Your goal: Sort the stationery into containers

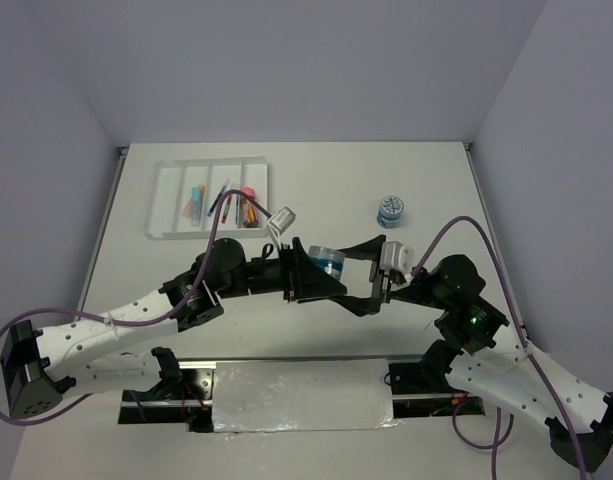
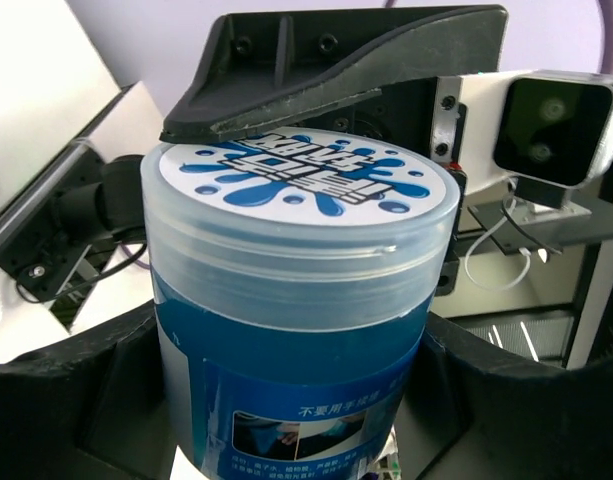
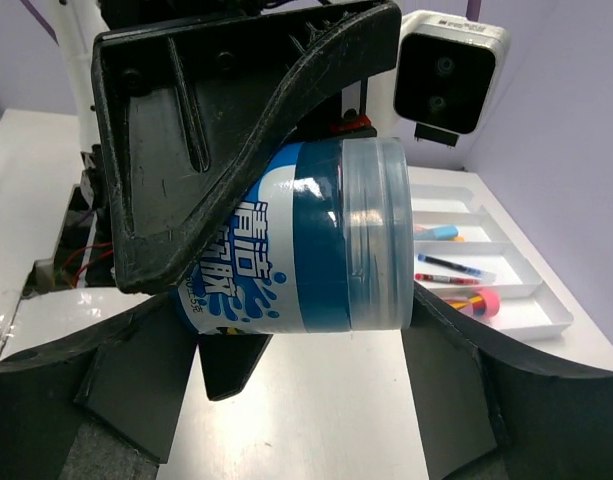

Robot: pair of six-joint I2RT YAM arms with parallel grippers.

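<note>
A blue jar (image 1: 327, 262) with a clear lid is held above the table, my left gripper (image 1: 321, 275) shut on its body. In the left wrist view the jar (image 2: 296, 300) fills the middle, its splash-printed lid facing up. My right gripper (image 1: 362, 277) stands part open around the jar, one finger at the lid end and the other at the base. The right wrist view shows the jar (image 3: 306, 240) lying sideways between the right fingers, and whether they touch it I cannot tell. A divided white tray (image 1: 163, 205) at the back left holds pens and other stationery.
A second blue-and-white jar (image 1: 390, 209) stands on the table at the back right. Bare table (image 1: 316, 190) lies between it and the tray. Grey walls close off the sides and back.
</note>
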